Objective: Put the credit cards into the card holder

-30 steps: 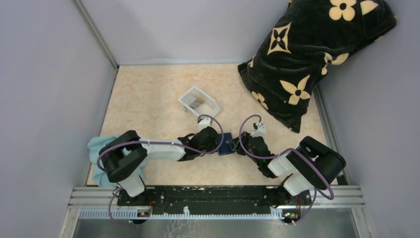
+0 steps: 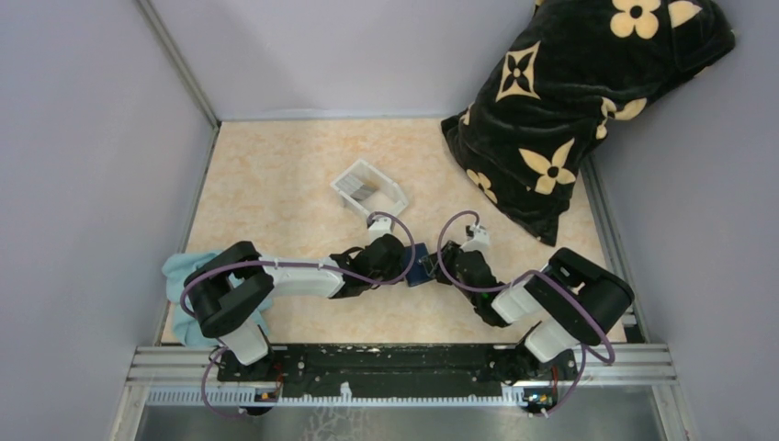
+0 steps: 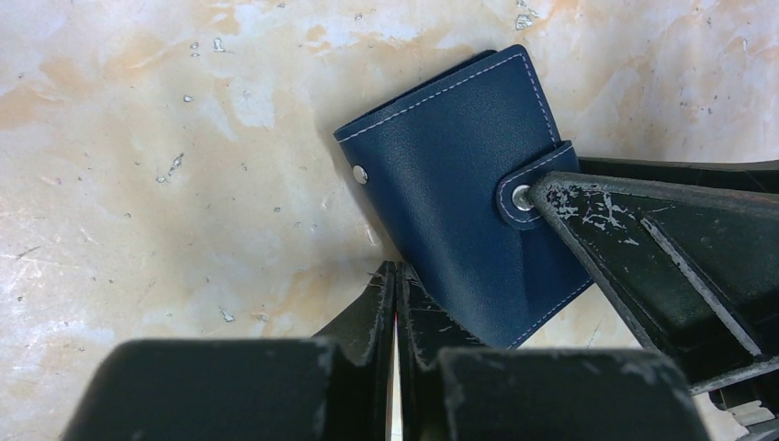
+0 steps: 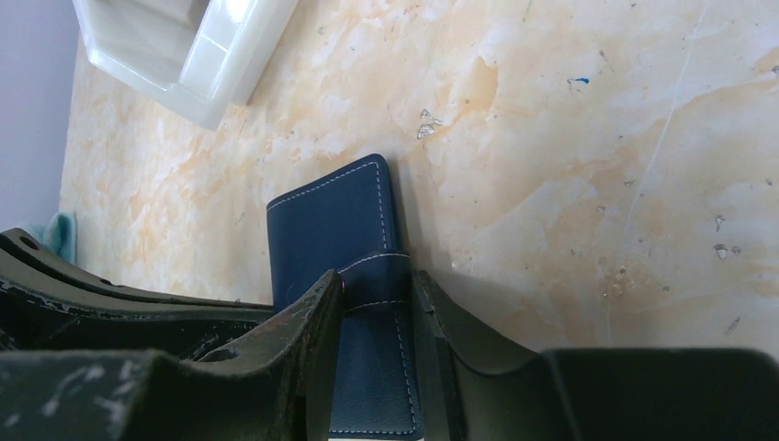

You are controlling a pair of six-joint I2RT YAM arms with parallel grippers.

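The dark blue card holder [image 2: 420,265] lies closed on the table between my two grippers. Its strap and snap [image 3: 521,197] show in the left wrist view. Against the holder's left edge, my left gripper is shut, with nothing visible between its fingertips. My right gripper is part open over the strap side. One of its fingers [image 4: 317,308] stands over the strap by the snap, and the other is at the outer edge; the strap [image 4: 378,276] shows between them. No credit card can be clearly made out.
A white tray [image 2: 394,193] stands behind the holder, with a greyish patch inside that I cannot identify. A black patterned pillow [image 2: 542,119] fills the back right, and a light blue cloth [image 2: 188,322] lies at the left. Table beyond the tray is clear.
My right gripper has shifted slightly left, and the holder has turned a little, its top leaning left. The left arm and the tray have stayed put.
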